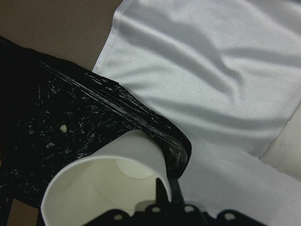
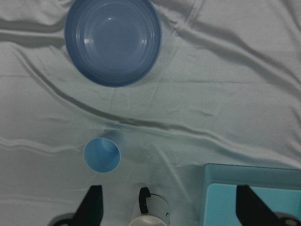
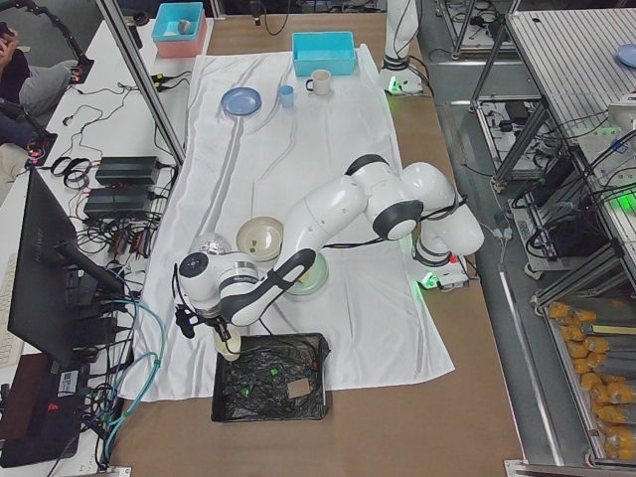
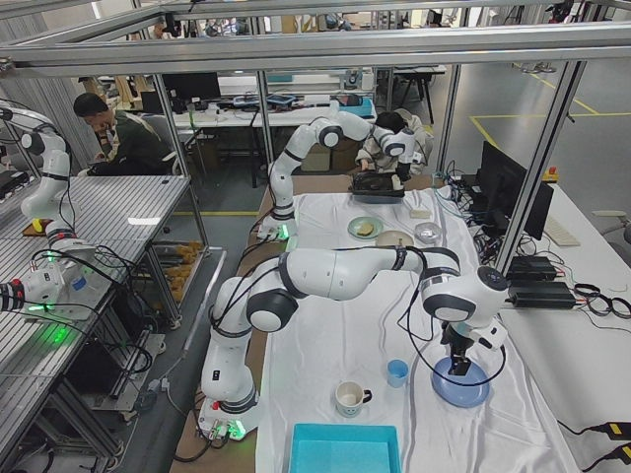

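Observation:
A white paper cup [image 1: 103,188] hangs in my left gripper [image 3: 217,330], which is shut on its rim, over the far-left edge of the black bag-lined bin [image 3: 268,383]. In the left wrist view the cup lies tipped with its opening showing. My right gripper stands open above a white mug [image 2: 148,212], a blue cup [image 2: 102,154] and a blue plate [image 2: 113,42], with nothing seen between its fingers.
A beige plate [image 3: 259,231] and a green plate [image 3: 310,278] sit behind the bin, partly under the left arm. A cyan box [image 3: 323,55] stands at the far end. A monitor [image 3: 40,268] flanks the left edge.

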